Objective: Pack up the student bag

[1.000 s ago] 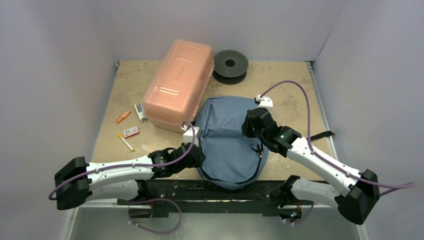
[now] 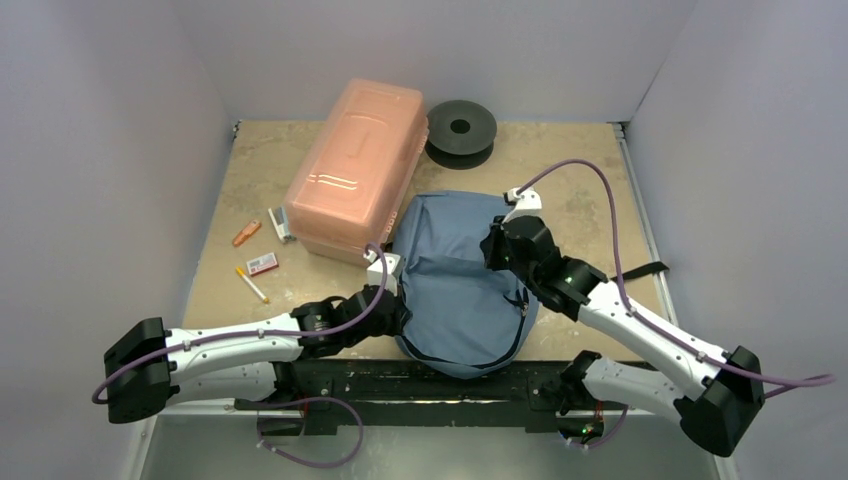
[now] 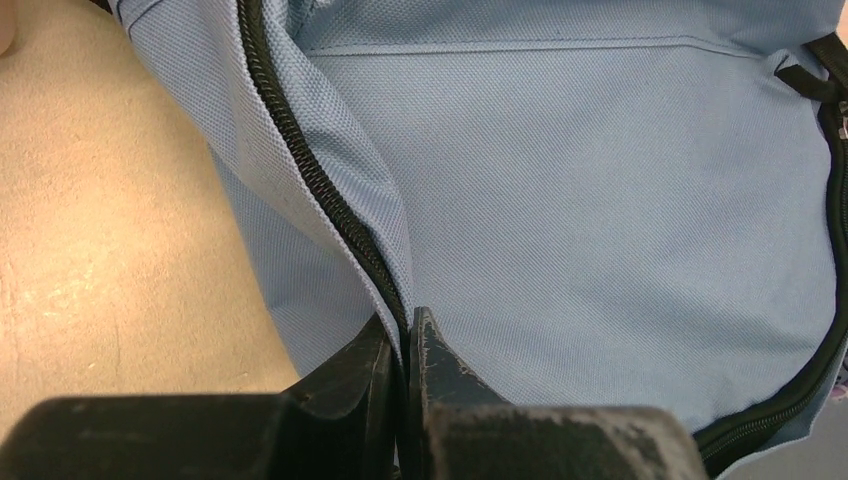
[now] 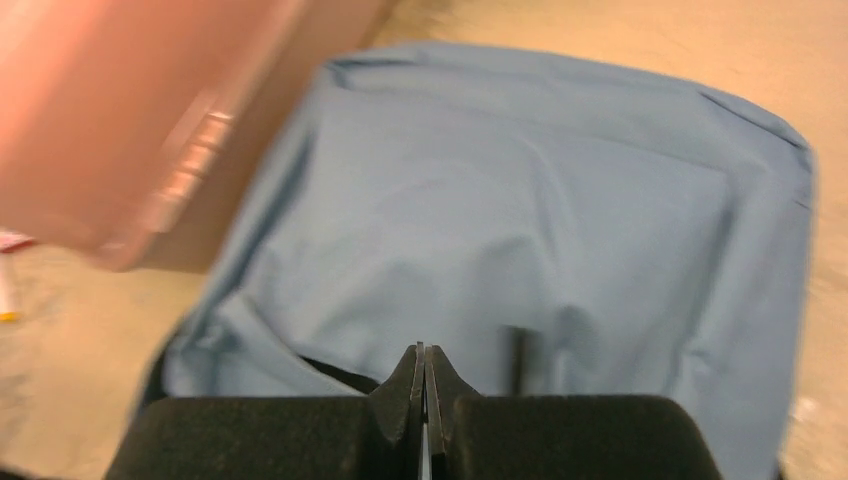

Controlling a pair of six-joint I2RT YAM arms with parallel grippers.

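A blue fabric bag (image 2: 455, 310) lies open on the table, with a black zipper along its rim. In the left wrist view my left gripper is shut on the bag's zipped left edge (image 3: 330, 180). My right gripper is shut, nothing visible between its tips, held above the bag's upper right part; its wrist view is blurred. Left of the bag lie an orange item (image 2: 247, 232), a small red-white box (image 2: 262, 263), a yellow-tipped white stick (image 2: 251, 283) and a small pale item (image 2: 285, 226).
A large pink lidded box (image 2: 355, 165) stands behind and left of the bag. A dark spool (image 2: 470, 148) sits at the back. A black strap (image 2: 645, 271) lies at the right. Walls border the table on three sides.
The right gripper shifted slightly to the left. Its fingers closed over the upper right part of the bag without catching any of the fabric. The left arm and the bag are nearly unchanged.
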